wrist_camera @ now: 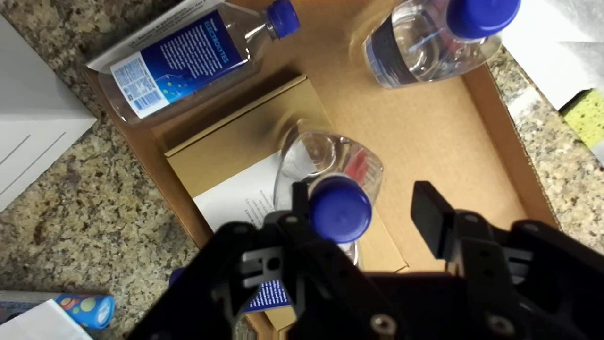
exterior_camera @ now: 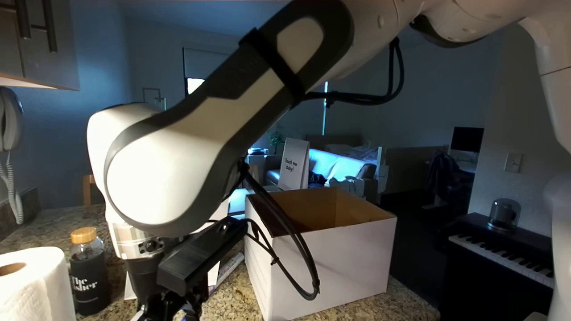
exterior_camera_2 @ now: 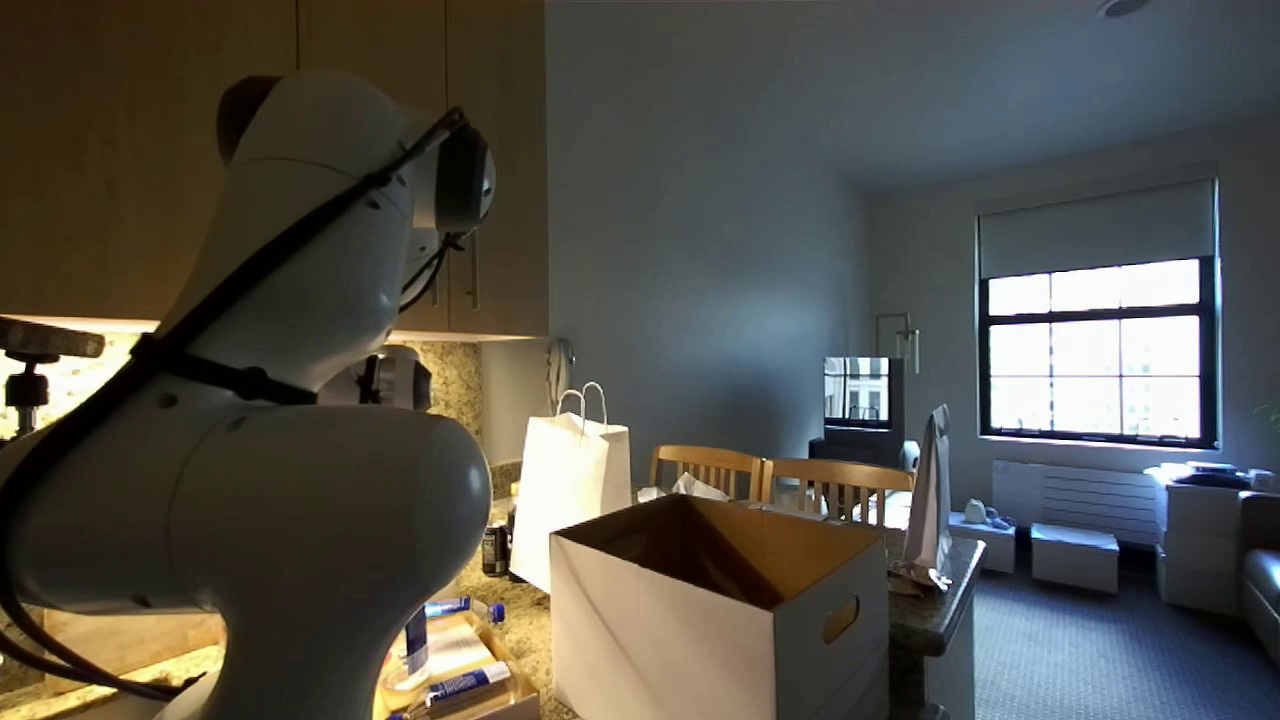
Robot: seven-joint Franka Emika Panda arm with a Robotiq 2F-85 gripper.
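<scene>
In the wrist view my gripper is open over a clear bottle with a blue cap [wrist_camera: 340, 209]. The left fingertip [wrist_camera: 300, 199] is close against the cap's left side; a wide gap separates the cap from the right fingertip [wrist_camera: 425, 212]. This bottle stands in a shallow cardboard tray [wrist_camera: 492, 136]. Also in the tray are a labelled bottle [wrist_camera: 181, 62] lying on its side at upper left and another capped bottle [wrist_camera: 422, 48] at upper right. Part of a further blue label [wrist_camera: 269, 295] shows below, mostly hidden by the gripper.
A tall white box [exterior_camera_2: 672, 630], open at the top, stands beside the tray. A paper bag [exterior_camera_2: 573, 486], a dark bottle [exterior_camera: 88, 275] and a paper towel roll [exterior_camera: 37, 289] are on the counter. A yellow sponge [wrist_camera: 589, 119] lies right of the tray.
</scene>
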